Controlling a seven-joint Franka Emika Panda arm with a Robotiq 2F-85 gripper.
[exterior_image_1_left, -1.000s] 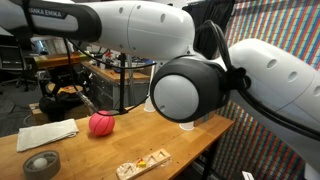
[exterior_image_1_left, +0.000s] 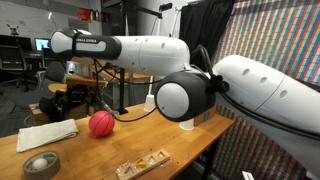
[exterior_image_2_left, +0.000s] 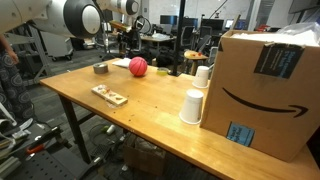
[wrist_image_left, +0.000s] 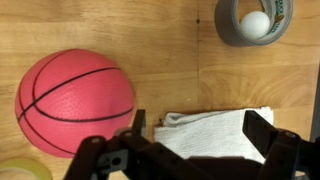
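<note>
Wide apart in the wrist view, the two dark fingers of my gripper are open with nothing between them. Below them is a white cloth (wrist_image_left: 212, 136), partly hidden by the gripper. A red ball with black basketball lines (wrist_image_left: 73, 103) lies to the left of the fingers; it also shows as a red ball (exterior_image_1_left: 102, 123) beside the cloth (exterior_image_1_left: 47, 135) in exterior view 1. A grey tape roll (wrist_image_left: 232, 33) lies at the top right, with a white ball (wrist_image_left: 255, 23) inside its ring. The gripper hangs above the table, apart from these things.
A wooden block (exterior_image_2_left: 109, 95) with small pieces lies toward the near table edge. White cups (exterior_image_2_left: 191, 106) and a large cardboard box (exterior_image_2_left: 262, 95) stand at the other end. A yellow ring (wrist_image_left: 25, 168) is partly visible. Bare tabletop (exterior_image_2_left: 150, 112) lies between block and cups.
The arm has come down, and my gripper has shifted lower and slightly right in exterior view 1. Ball, cloth, tape roll and block stay where they were.
</note>
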